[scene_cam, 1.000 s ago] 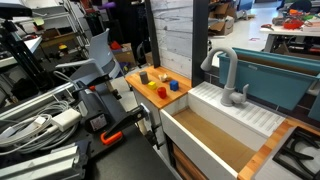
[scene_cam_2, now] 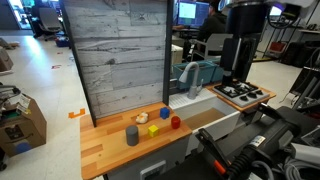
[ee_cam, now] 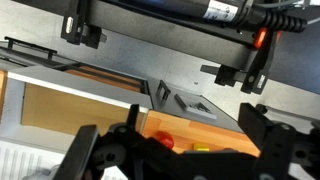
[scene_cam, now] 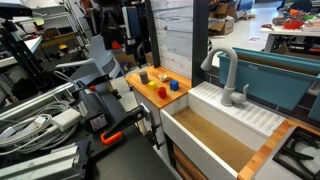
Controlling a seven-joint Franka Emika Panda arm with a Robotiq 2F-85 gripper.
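Note:
My gripper is open, its two dark fingers set wide apart at the bottom of the wrist view with nothing held between them. In exterior view 2 the gripper point(scene_cam_2: 233, 78) hangs in the air at the right, well above the counter. A red cylinder point(scene_cam_2: 175, 122), a blue block point(scene_cam_2: 164, 113), a yellow block point(scene_cam_2: 153, 129) and a grey cylinder point(scene_cam_2: 132, 135) stand on the wooden counter. Behind them lies a smaller yellowish piece point(scene_cam_2: 142, 118). Low in the wrist view, the red cylinder point(ee_cam: 166, 140) and yellow block point(ee_cam: 201, 147) show partly, behind the fingers.
Right of the blocks is a sink basin point(scene_cam: 215, 135) with a wood-coloured bottom, empty, below a grey faucet point(scene_cam: 232, 75). A stove point(scene_cam: 298, 150) sits beyond it. A tall grey panel point(scene_cam: 174, 40) rises behind the blocks. Bare counter point(scene_cam_2: 105, 155) shows at the left.
The arm has come further into exterior view 1 at the upper left, with the gripper coming lower. The blocks and sink have not moved.

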